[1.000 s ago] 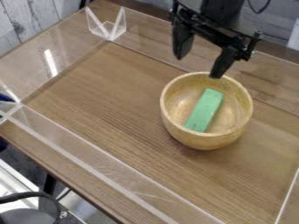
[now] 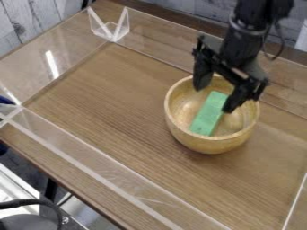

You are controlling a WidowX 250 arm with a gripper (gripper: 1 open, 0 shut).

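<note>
A tan round bowl (image 2: 189,127) sits on the wooden table right of centre, holding a green rectangular block (image 2: 210,106). My black gripper (image 2: 229,81) reaches down from the top over the back of the bowl, its fingers apart with nothing seen held between them, above the block.
A clear angular object (image 2: 109,22) stands at the back left. The wooden table (image 2: 84,117) is bare across the left and front. A black cable lies at the lower left edge. A grey wall is behind at the top right.
My gripper has come down from above the back of the bowl toward the block. The bowl and block look unmoved.
</note>
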